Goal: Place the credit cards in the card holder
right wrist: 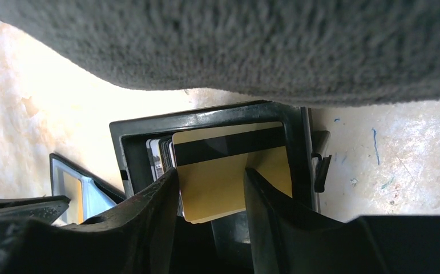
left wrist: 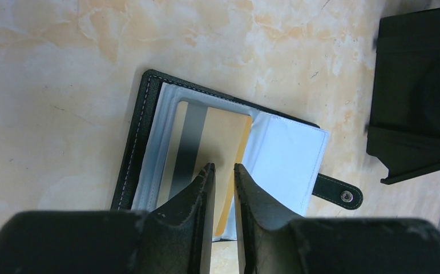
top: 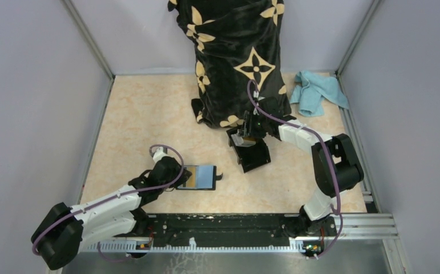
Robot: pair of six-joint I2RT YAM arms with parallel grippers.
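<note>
An open black card holder (left wrist: 144,128) lies flat, with pale blue inner pockets (left wrist: 289,154). On its left half is a gold card (left wrist: 220,134) with a grey stripe. My left gripper is over this card, its fingers slightly open. In the right wrist view, a black box (right wrist: 197,119) contains a gold card (right wrist: 214,180) with a black stripe, lying on several other cards (right wrist: 161,155) whose edges show at the left. My right gripper reaches over that card with its fingers apart. Whether either gripper touches its card cannot be told.
Patterned dark cloth (top: 237,40) hangs at the back, its edge close to the black box. A light blue towel (top: 317,94) lies at the back right. The table's left side is bare, as is the gap between holder and box.
</note>
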